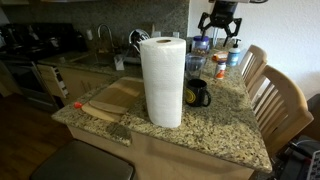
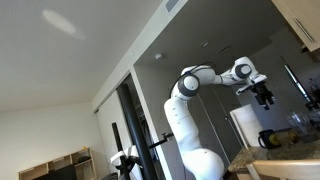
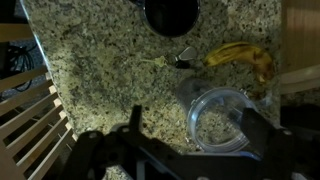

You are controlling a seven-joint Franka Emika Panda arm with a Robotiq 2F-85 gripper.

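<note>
My gripper hangs high above the far end of the counter in exterior view 1. Its fingers are spread wide, and nothing shows between them in that view. In the wrist view the gripper looks down over a clear round container, whose rim appears between and just beyond the fingertips. A black mug stands at the top of that view; the mug is behind the paper towel roll in exterior view 1. A yellow-brown banana lies beside the container.
Bottles and jars, including a blue-labelled pump bottle and an orange-labelled jar, crowd the counter's far end. Wooden chairs line its right side. A cutting board lies left of the roll. The counter's right front is clear.
</note>
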